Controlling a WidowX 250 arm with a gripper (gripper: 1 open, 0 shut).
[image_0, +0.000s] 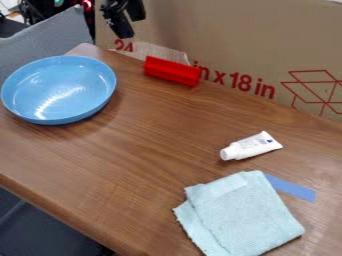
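My black gripper hangs at the top left, above and behind the blue plate, open, with nothing seen between its fingers. A red block-shaped object lies below and to its right, against the cardboard. The blue plate rests at the left of the wooden table. A white tube lies on the right, and a folded pale-blue cloth lies at the front right.
A cardboard box stands along the back. A blue tape strip is beside the cloth. The middle of the table is bare. Grey fabric borders the left.
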